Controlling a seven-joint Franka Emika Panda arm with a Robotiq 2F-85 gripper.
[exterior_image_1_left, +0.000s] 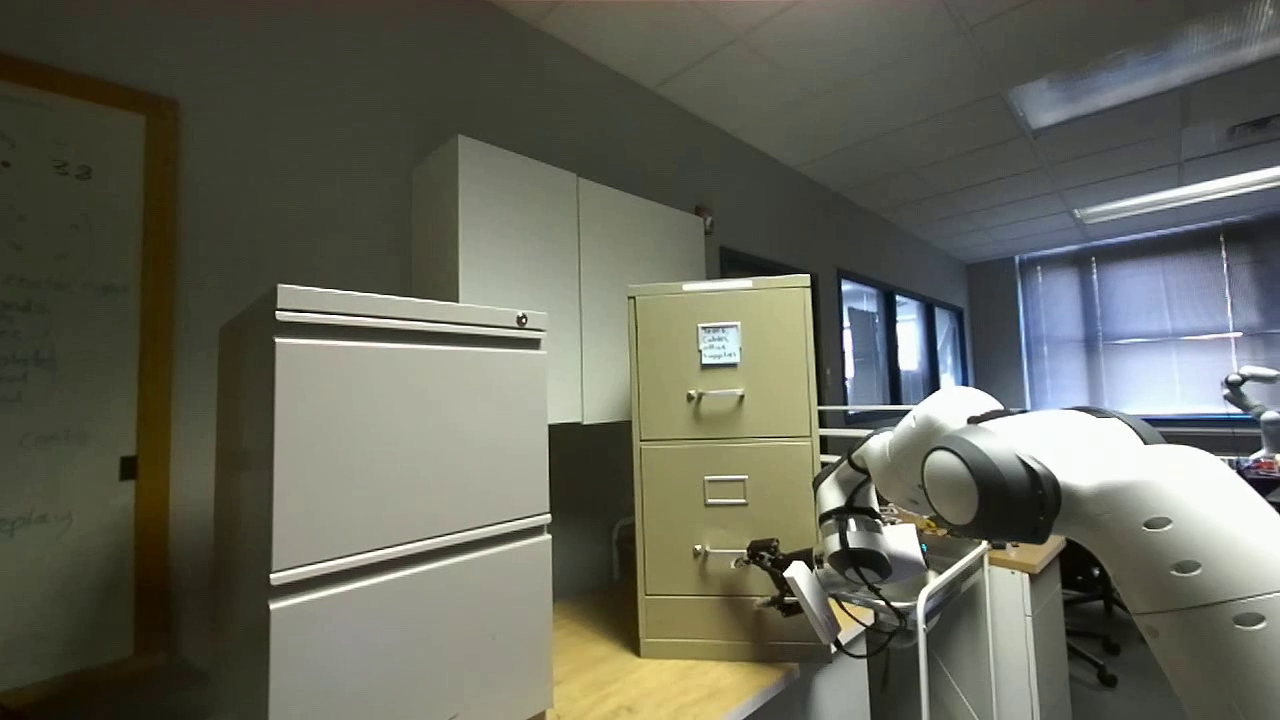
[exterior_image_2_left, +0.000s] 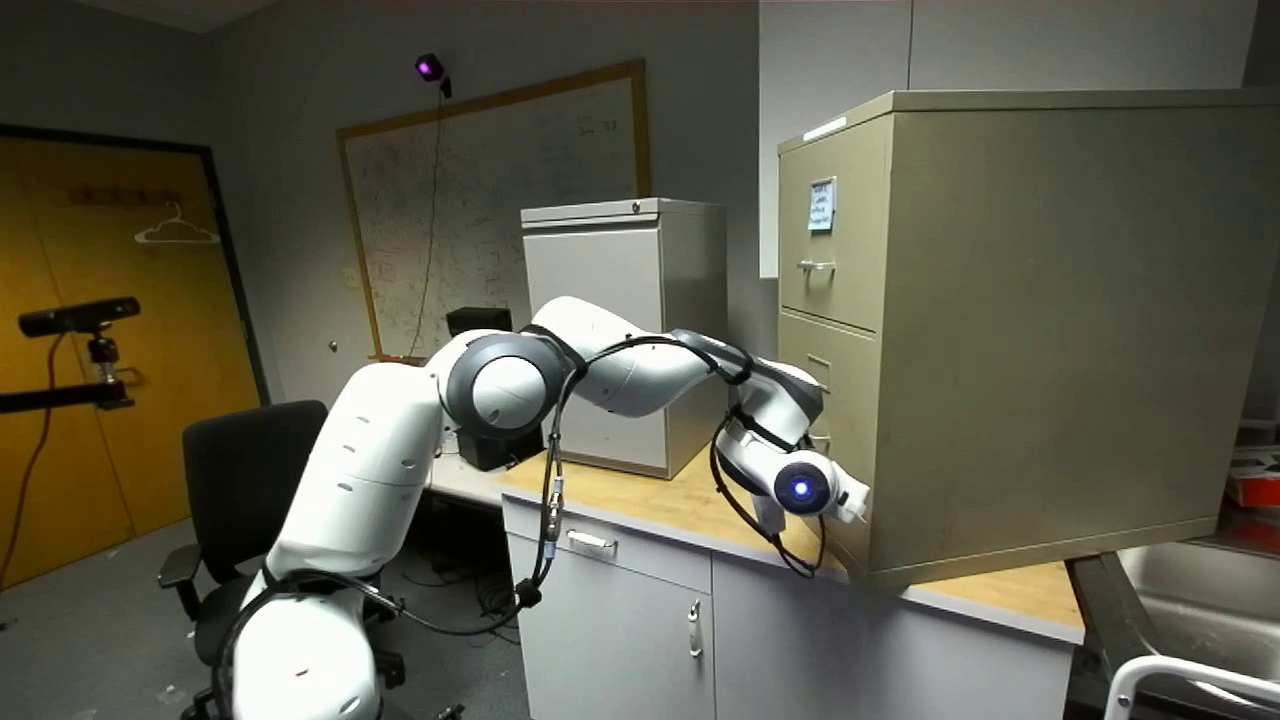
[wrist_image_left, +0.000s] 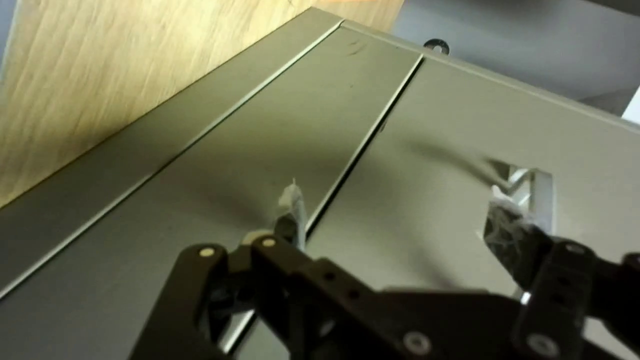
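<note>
The tan two-drawer filing cabinet (exterior_image_1_left: 726, 474) stands upright on the wooden counter, both drawers shut. My gripper (exterior_image_1_left: 753, 582) is in front of its lower drawer. In the wrist view the gripper is open, its two fingers wide apart with only the cabinet front behind the gap. One fingertip (wrist_image_left: 507, 231) overlaps the lower drawer's metal handle (wrist_image_left: 544, 201); whether they touch cannot be told. Lower down, the other fingertip (wrist_image_left: 292, 207) is near the seam under that drawer. The upper drawer's handle (exterior_image_1_left: 720, 394) is clear of the arm. Exterior view 2 hides the fingers.
A grey filing cabinet (exterior_image_1_left: 408, 456) stands to the left of the tan one, with bare wooden counter (exterior_image_1_left: 600, 648) between them. A white-railed cart (exterior_image_1_left: 924, 648) is close by the arm on the right. Beside the tan cabinet lies a sink (exterior_image_2_left: 1200, 600).
</note>
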